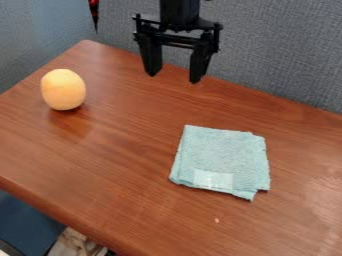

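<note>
My black gripper [175,66] hangs open over the back of the wooden table, its two fingers apart with nothing between them. A folded pale teal cloth [218,161] with a lighter patch near its front edge lies flat toward the right front, below the gripper and apart from it. A yellow-orange oval fruit-like object [63,88] sits at the left, also clear of the gripper.
The wooden table [127,175] is bare in the middle and front left. Grey fabric walls [281,55] stand behind it and at the left. The table's edge runs along the lower left, with clutter below.
</note>
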